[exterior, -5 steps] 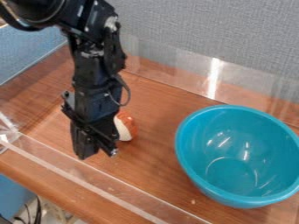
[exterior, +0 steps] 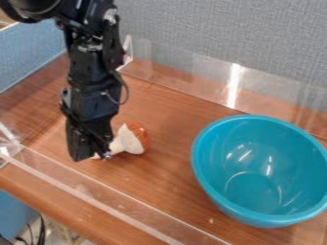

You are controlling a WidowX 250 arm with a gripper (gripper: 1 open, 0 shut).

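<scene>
My black gripper (exterior: 92, 145) hangs low at the left of the table, pointing down, its tip close to the wood. Just right of it lies a small object (exterior: 134, 139), white toward the gripper and orange-red at the far end, perhaps a toy. The gripper partly overlaps its left side; whether they touch is unclear, and I see nothing clearly held. The finger gap is too dark to make out.
A large turquoise bowl (exterior: 259, 169) stands empty at the right. Clear panels edge the wooden table (exterior: 166, 107) at the back and front. Cables hang below the front-left edge. The middle of the table is open.
Over the last second my gripper has moved a little to the left and up, uncovering more of the white part of the object. The bowl has stayed put.
</scene>
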